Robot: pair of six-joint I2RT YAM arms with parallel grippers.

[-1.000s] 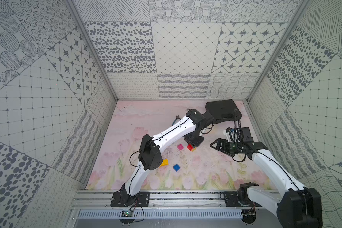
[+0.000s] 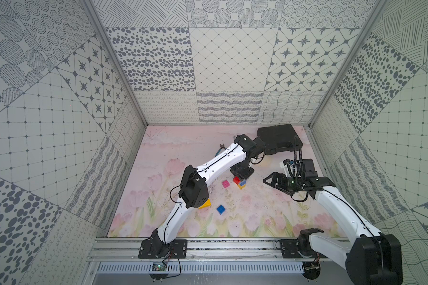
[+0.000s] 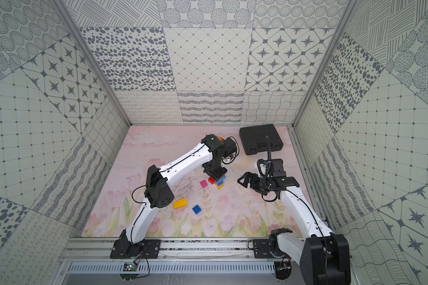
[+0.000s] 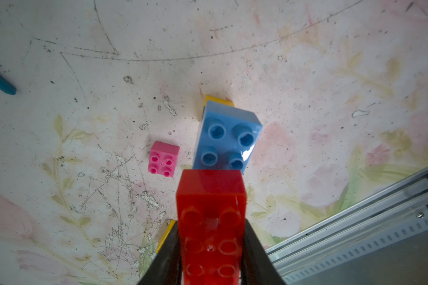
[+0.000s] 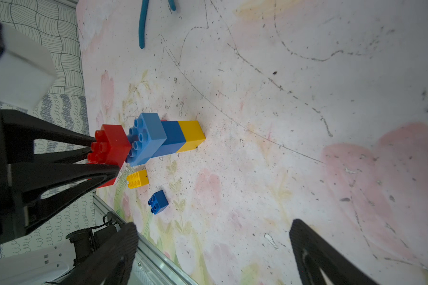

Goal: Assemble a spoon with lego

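My left gripper is shut on a red brick, held studs toward the camera in the left wrist view. A light blue brick sits on a darker blue brick and a yellow brick on the table. The red brick hangs just above the light blue one. My right gripper stands open to the right of the bricks, nothing between its fingers.
Loose on the table lie a pink brick, a yellow brick and a blue brick. A black case is at back right; a teal tool lies behind.
My left gripper and the red brick have shifted slightly left and back, uncovering more of the blue brick in the top left view. The right arm looks unchanged.
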